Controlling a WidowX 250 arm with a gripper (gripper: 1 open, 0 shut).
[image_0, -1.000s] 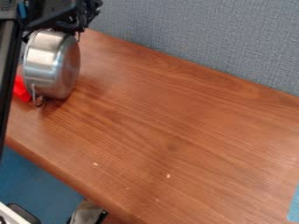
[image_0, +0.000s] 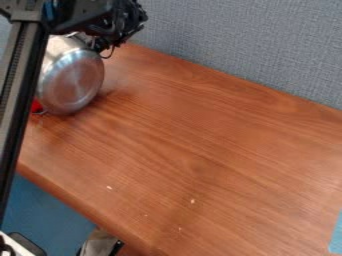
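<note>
A steel pot (image_0: 70, 80) stands tilted at the far left of the wooden table, partly behind the black arm, with a bit of something red beside it. My gripper (image_0: 102, 40) is at the upper left, just above the pot; its fingers are dark and small here, and whether it holds the pot or is open cannot be made out.
A grey fabric partition runs along the back of the table. The middle and right of the table are clear. Blue floor shows beyond the front edge at lower left.
The arm and gripper have moved right, and the pot has shifted slightly right with its face turned more toward the camera.
</note>
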